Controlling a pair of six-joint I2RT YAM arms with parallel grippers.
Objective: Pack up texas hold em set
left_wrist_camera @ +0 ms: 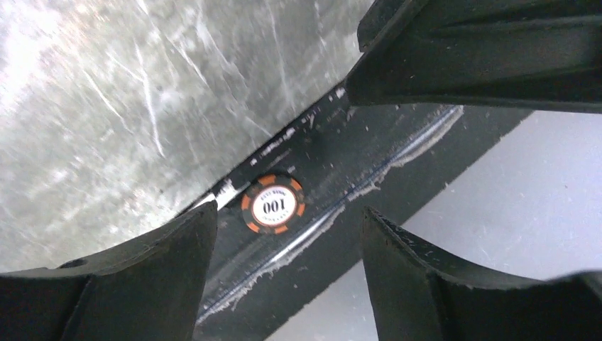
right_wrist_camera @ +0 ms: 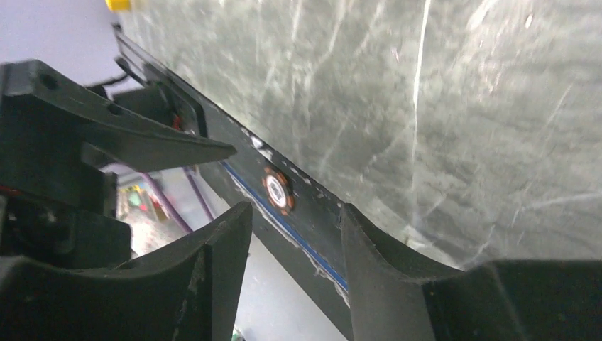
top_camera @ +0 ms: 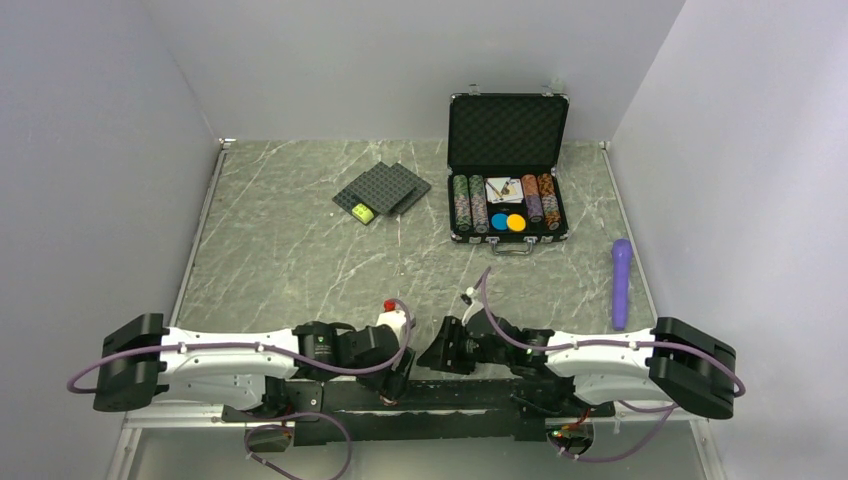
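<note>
An orange-edged 100 chip (left_wrist_camera: 273, 204) lies on the black strip at the table's front edge, below and between the open fingers of my left gripper; my right gripper is open beside it to the right, holding nothing. The open case (top_camera: 508, 130) at the back right holds chip stacks (top_camera: 462, 205), cards (top_camera: 503, 190), and a blue disc (top_camera: 500, 223) and yellow disc (top_camera: 517, 222).
Dark grey textured pads (top_camera: 385, 185) with a lime object (top_camera: 362, 213) lie at back centre. A purple microphone-shaped object (top_camera: 620, 285) lies along the right side. The middle and left of the table (top_camera: 270, 250) are clear.
</note>
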